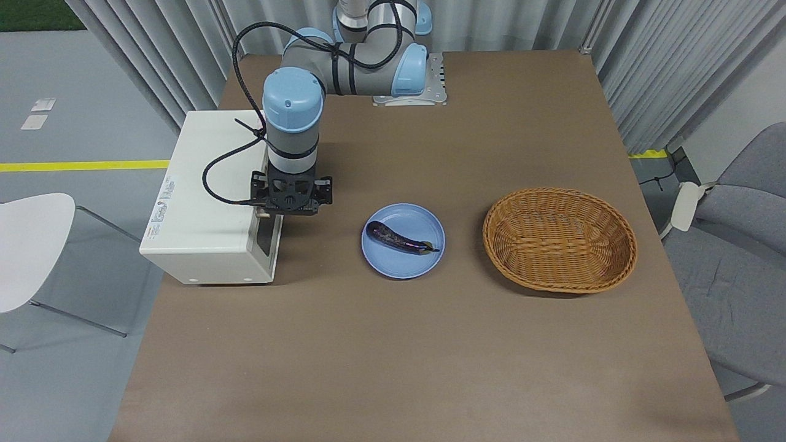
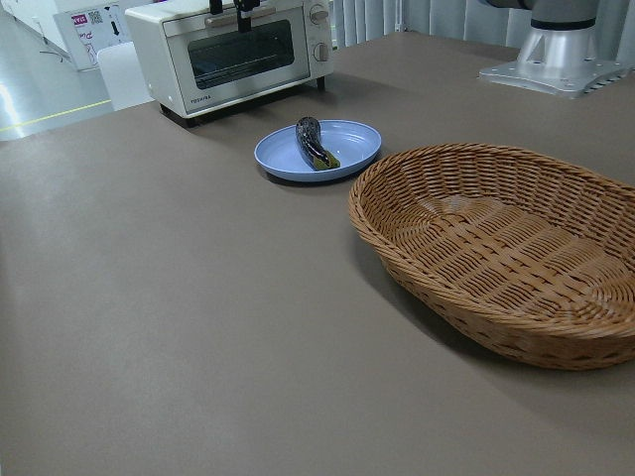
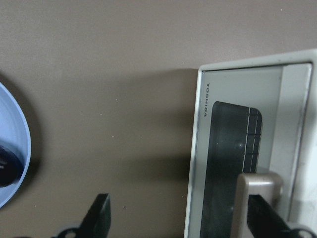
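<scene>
My gripper hovers at the white toaster oven's (image 1: 199, 184) front, its fingers standing wide open; in the wrist view one is over the table and the other at the oven door's handle (image 3: 257, 193). The oven door (image 2: 238, 55) is closed. A blue plate (image 1: 383, 259) holds a dark purple eggplant (image 1: 398, 240), right of the oven in the front view and partly seen at the left of the wrist view.
A brown wicker basket (image 1: 560, 240) sits right of the plate. The table (image 1: 412, 353) is clear in front. My robot base (image 2: 556, 74) stands at the back, chairs beside the table.
</scene>
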